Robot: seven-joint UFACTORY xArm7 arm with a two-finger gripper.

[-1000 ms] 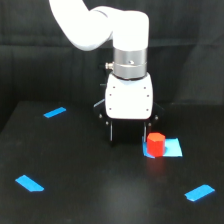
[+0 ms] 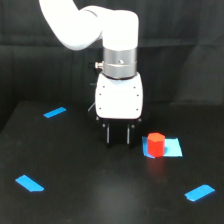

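A red block [image 2: 156, 145] rests on a light-blue patch [image 2: 174, 147] on the right side of the dark table. To its left, my white gripper [image 2: 118, 137] points downward, and its dark fingers appear a little apart. Nothing shows between them. A gap separates the gripper from the block. The fingers blend into the dark background, so their height above the table is hard to judge.
Blue tape strips lie on the table at the back left [image 2: 55, 112], front left [image 2: 29, 183] and front right [image 2: 200, 192]. The middle and front of the dark table [image 2: 105, 190] are clear.
My gripper has moved left, away from the red block, and its fingers look closer together in the view. The block and the tape strips have stayed in place.
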